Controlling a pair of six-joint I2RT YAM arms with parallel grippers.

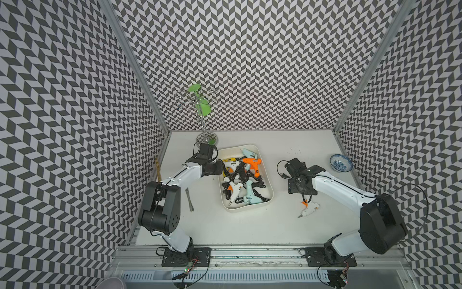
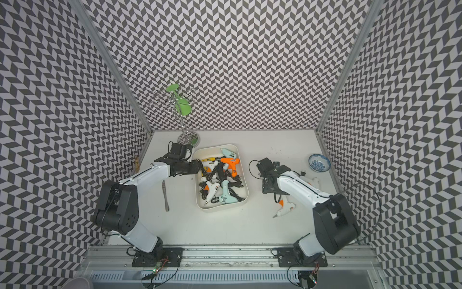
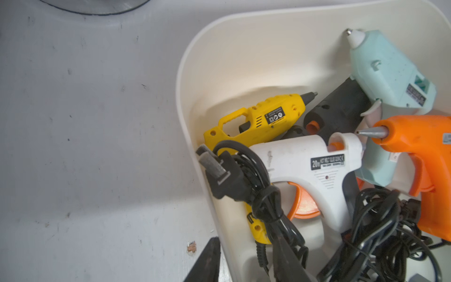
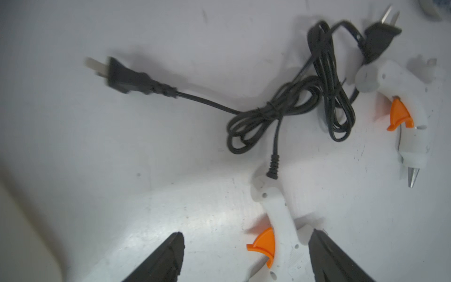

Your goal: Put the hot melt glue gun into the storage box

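Note:
The cream storage box [image 1: 271, 191] holds several glue guns, among them a white one [image 3: 293, 157], an orange one [image 3: 432, 141], a mint one [image 3: 394, 70] and a yellow tool [image 3: 274, 117], with bundled cords. Outside it, a white glue gun with an orange trigger [image 4: 279, 211] lies on the table to the right. Above that gun hangs my right gripper, open, its fingers apart on either side with nothing between them. A second white glue gun [image 4: 418, 112] rests farther right. My left gripper stands part open over the box's left rim, holding nothing visible.
Black cords and a plug [image 4: 124, 77] spread behind the near gun. A blue-patterned bowl [image 1: 341, 162] sits at the right edge. A metal stand with green parts [image 1: 204, 107] rises at the back left; a grey utensil [image 1: 189, 200] lies left of the box.

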